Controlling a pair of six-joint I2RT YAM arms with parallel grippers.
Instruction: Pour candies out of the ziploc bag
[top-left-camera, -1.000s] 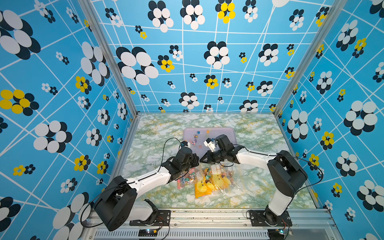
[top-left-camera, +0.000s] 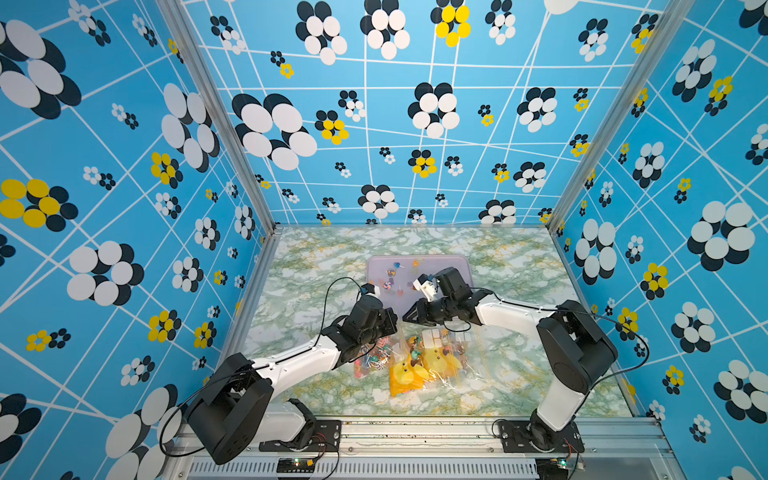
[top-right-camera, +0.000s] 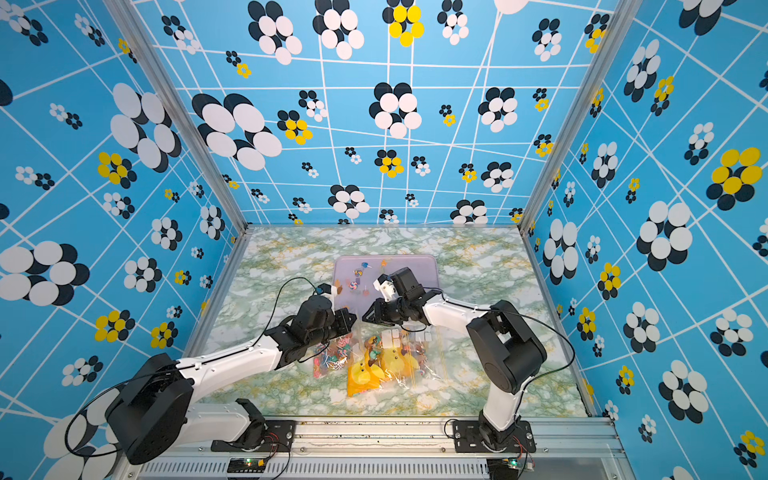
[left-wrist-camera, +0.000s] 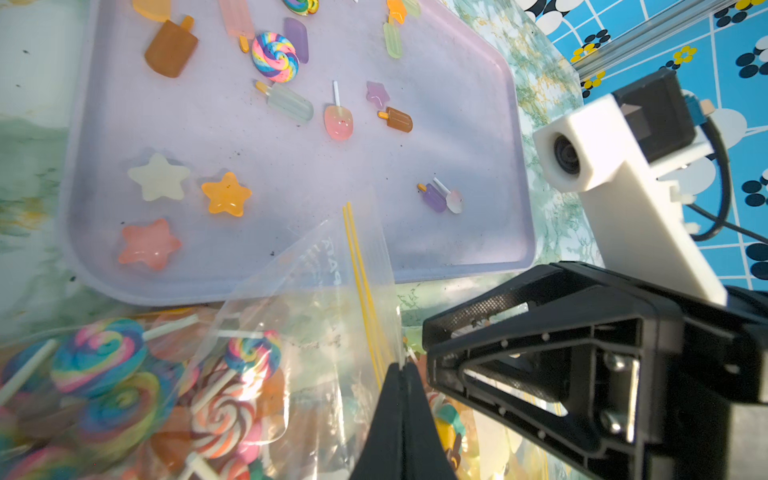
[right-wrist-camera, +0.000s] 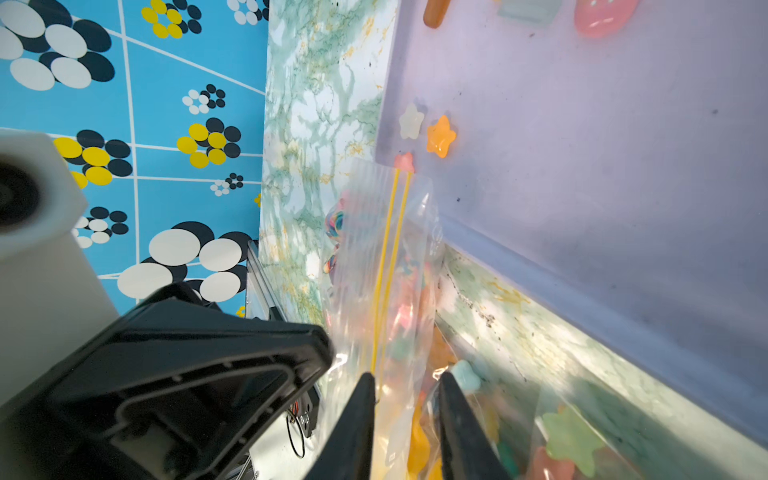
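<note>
A clear ziploc bag (left-wrist-camera: 304, 320) with yellow zip lines rises from candy-filled bags in front of the tray. My left gripper is shut on the bag's top near the zip. In the right wrist view the bag (right-wrist-camera: 360, 264) stands upright, and my right gripper is open beside it, its fingers near the zip end. The lilac tray (left-wrist-camera: 416, 160) holds loose candies: stars, a swirl lollipop (left-wrist-camera: 274, 56), popsicles. More bags of candies (top-left-camera: 424, 368), some yellow, lie on the marble table below the grippers.
Both arms meet over the front of the tray, close to each other. Bare marble table (top-left-camera: 304, 264) lies to the left, right and back of the tray; patterned walls enclose it.
The left arm and the bags look almost the same.
</note>
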